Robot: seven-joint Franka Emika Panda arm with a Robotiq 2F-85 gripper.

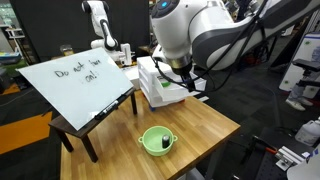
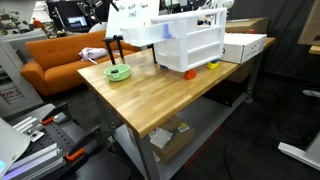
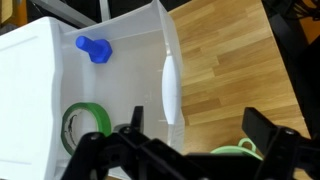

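My gripper stands open over the front wall of a pulled-out white drawer (image 3: 138,80), its fingers wide apart with nothing between them. Inside the drawer lie a blue object (image 3: 95,48) at the far end and a green ring like a tape roll (image 3: 68,125), partly hidden by a finger. A green bowl (image 1: 150,144) rests on the wooden table with a dark object (image 1: 166,142) in it. Part of the bowl's rim (image 3: 234,150) shows behind the other finger in the wrist view.
The white drawer unit (image 2: 193,45) stands on the table. A tilted whiteboard with handwriting (image 1: 78,85) is to its left in exterior view 1. Small red (image 2: 190,74) and yellow (image 2: 213,65) items lie by the unit. Bare tabletop (image 2: 150,97) spreads in front.
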